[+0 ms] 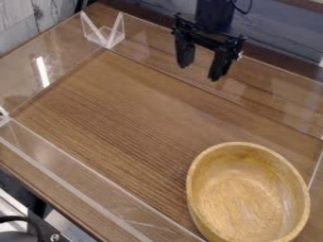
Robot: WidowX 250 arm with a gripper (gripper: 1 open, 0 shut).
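Note:
A black robot arm reaches in from the top centre, with its gripper (202, 59) over the back of the wooden table. The two dark fingers point down and stand apart, open, with nothing visible between them.
A large yellow bowl (246, 194) sits at the front right. A white wire-like holder (105, 30) stands at the back left. The wooden tabletop (120, 123) is clear across the middle. A dark cable lies at the bottom-left corner.

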